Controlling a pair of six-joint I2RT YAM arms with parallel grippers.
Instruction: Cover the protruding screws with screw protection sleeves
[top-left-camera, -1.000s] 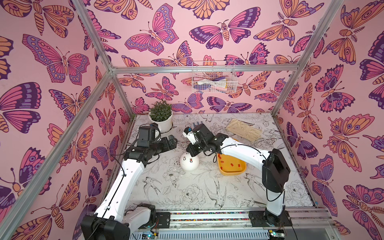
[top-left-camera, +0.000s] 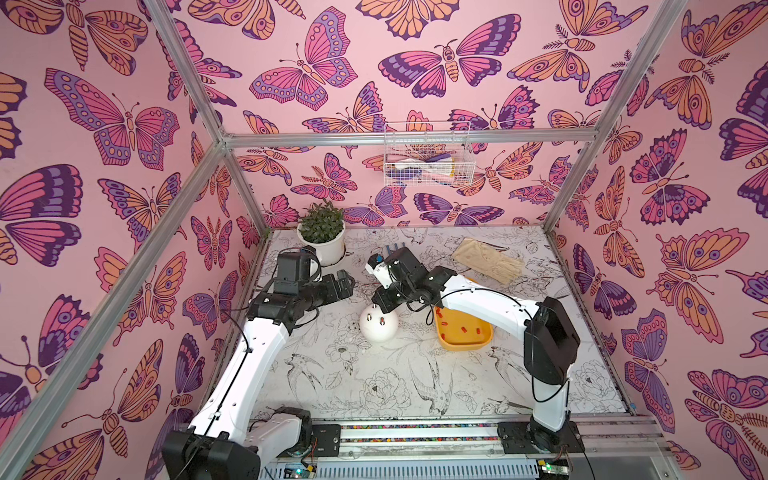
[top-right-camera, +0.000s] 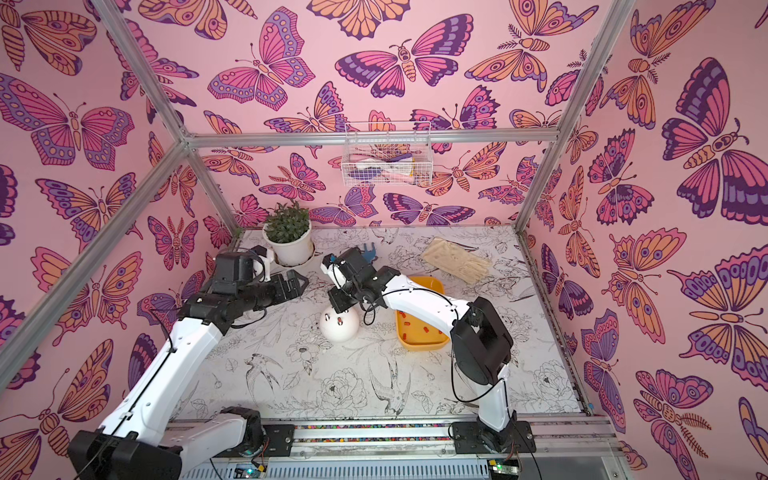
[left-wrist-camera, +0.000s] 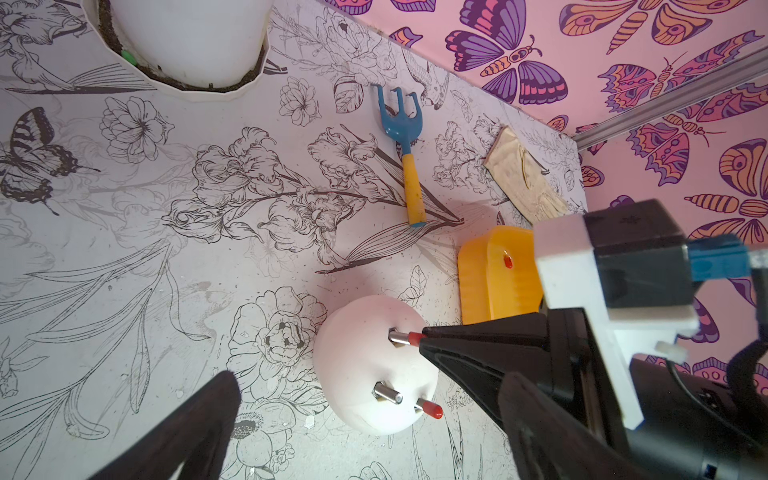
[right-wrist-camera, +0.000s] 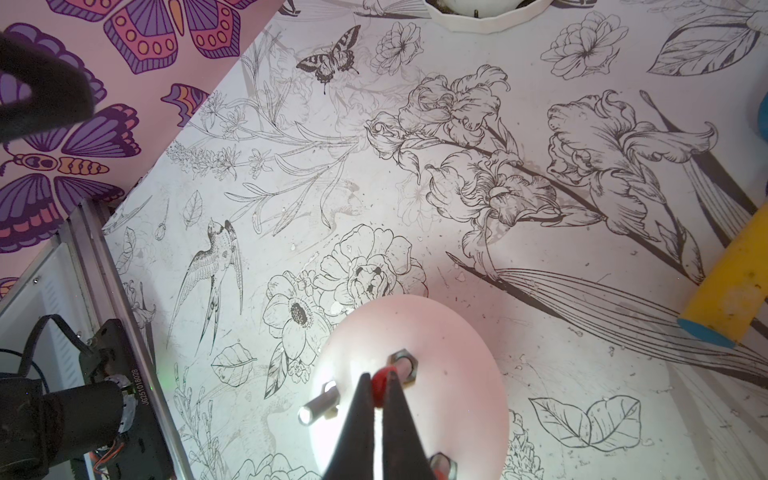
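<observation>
The white ball (left-wrist-camera: 360, 376) with protruding screws stands on the table. In the left wrist view, one screw (left-wrist-camera: 388, 393) is bare; beside it another carries a red sleeve (left-wrist-camera: 430, 409). A third, farther-back screw has a red sleeve (left-wrist-camera: 414, 339) at its tip. My right gripper is at this third sleeve, its fingertips slightly apart around it; the fingers stand narrowly open. How far the sleeve sits on the screw is partly hidden by the fingers. My left gripper (top-left-camera: 349, 285) hangs wide open, left of the ball, with nothing between its fingers.
An orange tray (top-left-camera: 464, 345) with several loose red sleeves stands right of the ball, partly under the right arm. Behind are a potted plant (top-left-camera: 322, 232), a blue-and-yellow hand fork (left-wrist-camera: 409, 164) and beige gloves (top-left-camera: 488, 260). The table front is clear.
</observation>
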